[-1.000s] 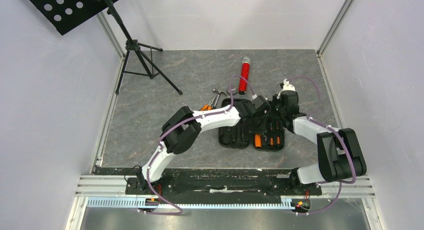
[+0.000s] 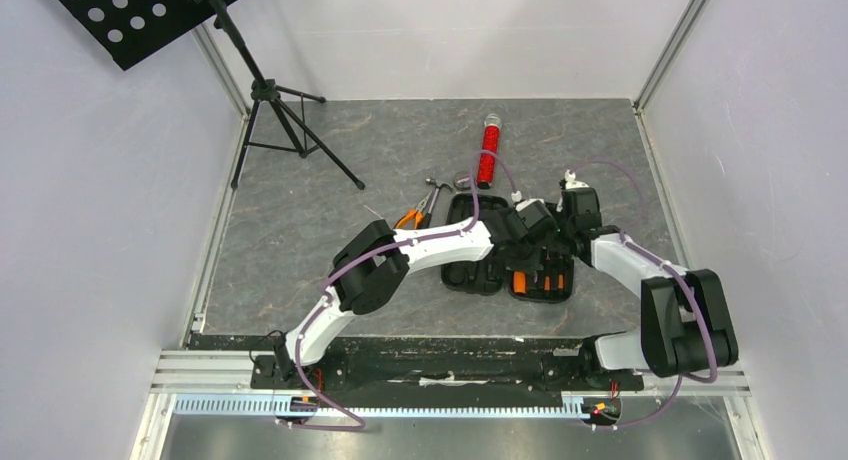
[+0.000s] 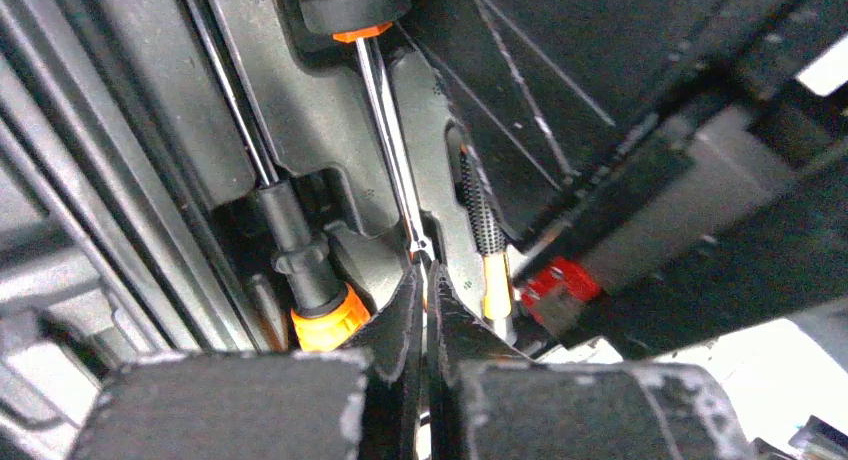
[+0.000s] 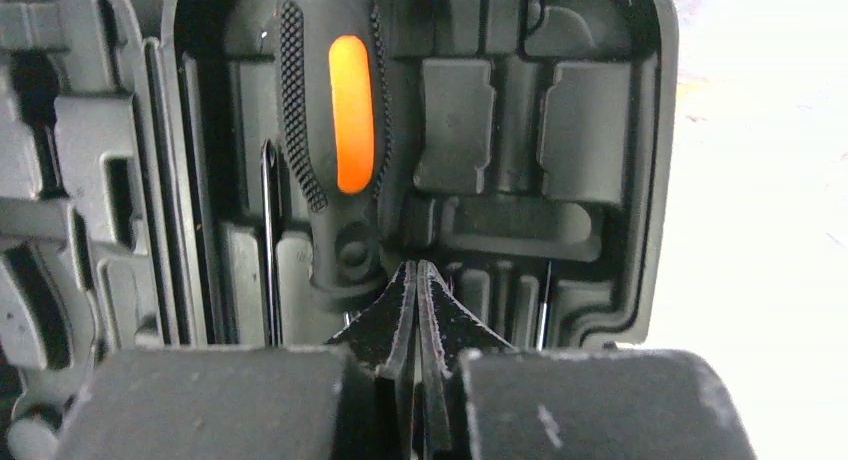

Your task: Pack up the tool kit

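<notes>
The open black tool case (image 2: 460, 280) holds screwdrivers, among them one with an orange-and-black handle (image 4: 352, 115) and another with an orange collar (image 3: 325, 318). Both grippers are over the case's right half. My left gripper is shut, its tips at a screwdriver shaft, nothing visible held between them. My right gripper is shut above the case near the large handle's lower end, with nothing visible between its fingers. In the top view the arms hide much of the case.
Pliers (image 2: 408, 218) and a hammer (image 2: 434, 200) lie to the left of the case, a round item (image 2: 462, 180) and a red cylinder (image 2: 489, 150) behind it. A black stand (image 2: 290, 120) is at the back left. The left floor is clear.
Both arms have shifted slightly rightward in the top view since about a second ago, and the case appears to have moved slightly with them.
</notes>
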